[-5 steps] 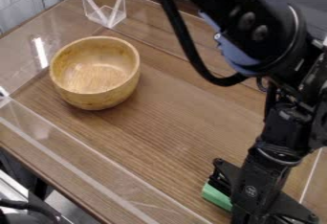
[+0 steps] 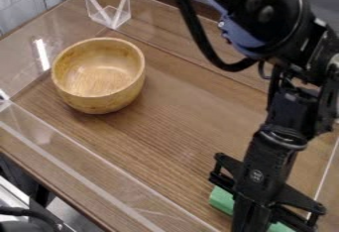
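My black gripper (image 2: 263,191) is low at the bottom right, over a green object (image 2: 225,199) on the wooden table. The fingers cover much of the green object, and their tips are partly out of frame, so whether they are open or shut is unclear.
A light wooden bowl (image 2: 98,74) sits at the upper left. A clear plastic holder (image 2: 109,10) stands at the back left. The middle of the table (image 2: 159,142) is bare. Black cables run at the lower left corner.
The arm and gripper have moved slightly up and left in the view. The green object still shows beneath the gripper.
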